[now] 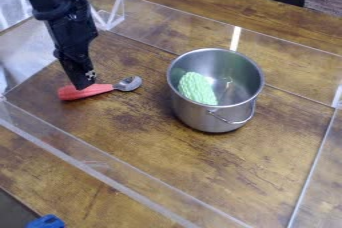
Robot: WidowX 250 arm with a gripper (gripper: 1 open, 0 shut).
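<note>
A red-handled spoon (88, 91) with a silver bowl end lies flat on the wooden table at left centre. My black gripper (80, 78) hangs just above its handle, its fingers shut as far as can be seen, with nothing visible between them. A steel pot (221, 112) with wire handle stands at right centre, holding a pale green striped item (197, 89).
Clear dividers or walls edge the wooden work area (147, 152). The front middle of the table is bare. A blue object (46, 221) sits at the bottom left corner, outside the work area.
</note>
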